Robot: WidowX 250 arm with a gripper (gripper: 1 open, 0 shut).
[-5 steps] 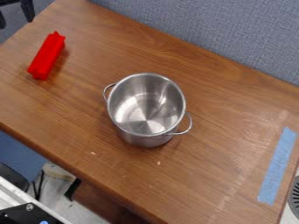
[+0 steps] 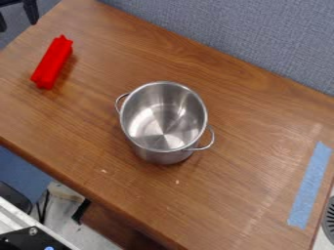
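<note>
A red elongated object (image 2: 51, 62) lies on the wooden table (image 2: 248, 88) at the upper left. In the middle stands an empty steel pot (image 2: 163, 122) with two wire handles. A dark sliver of the robot shows at the top-left edge; its fingers cannot be made out.
A strip of blue tape (image 2: 310, 186) runs along the table's right side. A grey padded surface borders the back. The table is otherwise largely clear around the pot.
</note>
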